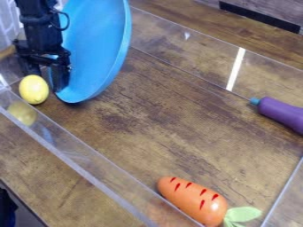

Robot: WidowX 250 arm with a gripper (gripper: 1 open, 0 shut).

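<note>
A black gripper point(45, 62) is at the upper left, pressed close against a large blue plastic dish point(95, 44) that stands tilted on its side. A yellow oval object point(34, 89), like a lemon or egg, lies just below the gripper beside the clear wall. The gripper's fingers are dark and partly hidden, so their state is hard to make out.
A toy carrot point(193, 199) lies at the bottom right, and a purple toy eggplant point(279, 114) at the right edge. Clear low walls point(89, 168) border the wooden floor. The middle is clear.
</note>
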